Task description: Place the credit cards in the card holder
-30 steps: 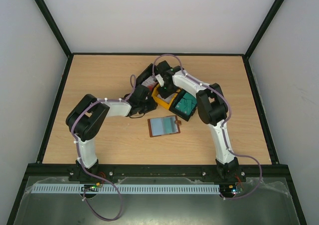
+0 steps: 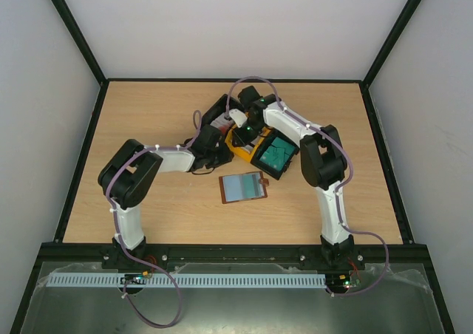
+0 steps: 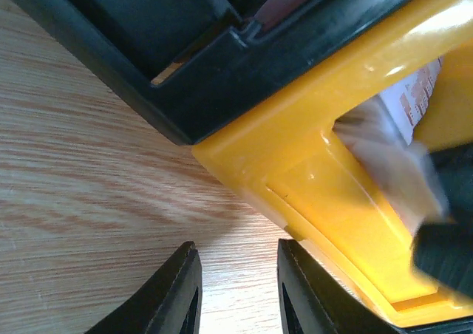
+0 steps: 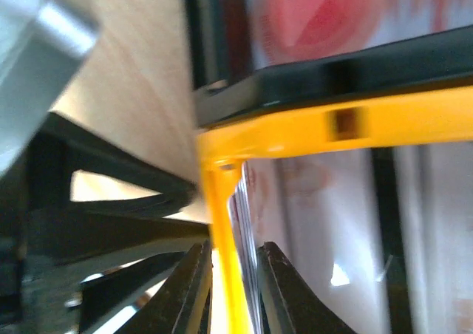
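On the table lies the card holder (image 2: 242, 188), an open brown wallet with clear, bluish-green sleeves. The yellow box (image 3: 244, 160) contains pale cards; one's thin edge (image 4: 247, 238) lies along the inner side of its wall. My left gripper is low beside this box; its fingertips stand somewhat apart, with bare wood visible between them. At the box wall, my right gripper has the yellow rim and that thin edge showing between its fingertips. Whether either gripper is clamped on anything is unclear.
A dark tray (image 2: 212, 114) adjoins the yellow box on one side, and a black tray with green contents (image 2: 277, 154) on the other. Both arms are close together over these boxes. The table (image 2: 170, 208) is clear around the holder and at the front.
My right arm has shifted: its wrist has swung slightly toward the back right and its elbow to the right. The left arm, the boxes and the card holder have stayed in place.
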